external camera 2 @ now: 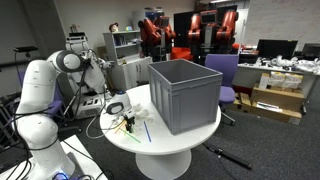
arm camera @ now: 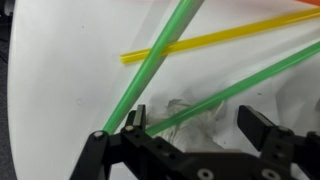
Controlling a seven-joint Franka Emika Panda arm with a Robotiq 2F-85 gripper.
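Note:
My gripper stands open low over the white round table (external camera 2: 185,135), its two dark fingertips wide apart. One green straw (arm camera: 245,84) slants across the gap between the fingers, its near end close to the left finger (arm camera: 134,122). A second green straw (arm camera: 155,62) runs up from near that same finger and crosses over a yellow straw (arm camera: 220,37). Crumpled clear plastic (arm camera: 200,128) shows between the fingers, beneath the first green straw. In the exterior view the gripper (external camera 2: 130,124) is small, and contact with any straw cannot be told.
A big grey bin (external camera 2: 188,97) takes up the table's right side. A blue straw (external camera 2: 148,131) lies left of it, with crumpled whitish plastic (external camera 2: 141,113) behind. The table's front edge is clear. A purple chair (external camera 2: 222,68) stands behind.

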